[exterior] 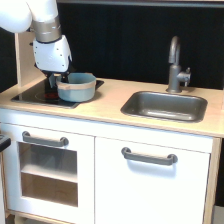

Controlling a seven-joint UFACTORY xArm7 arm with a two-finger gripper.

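Observation:
In the camera view, a white robot arm (48, 50) hangs over the left end of a toy kitchen counter. Its dark gripper (57, 77) is at the near-left rim of a light blue pot (78, 90), which sits on the black stovetop (35, 96). Whether the fingers are shut on the rim is too small to tell.
A metal sink (164, 106) with a tall faucet (175, 65) fills the right of the wooden counter (116, 93). Counter space is clear between stove and sink. Below are two white cabinet doors, the left one with a window.

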